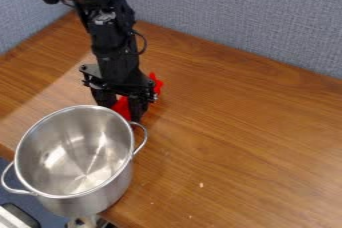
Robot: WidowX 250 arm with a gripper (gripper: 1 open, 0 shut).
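My black gripper (120, 98) is low over the wooden table, shut on a red object (151, 87) just behind the steel pot. The gripper hides much of the red object, which shows at its right and below its fingers. The steel pot (74, 152), with two side handles, stands at the front left.
The table (241, 142) is bare to the right and at the back left. Grey walls (254, 22) bound it at the back. The table's edge runs near the pot at the lower left.
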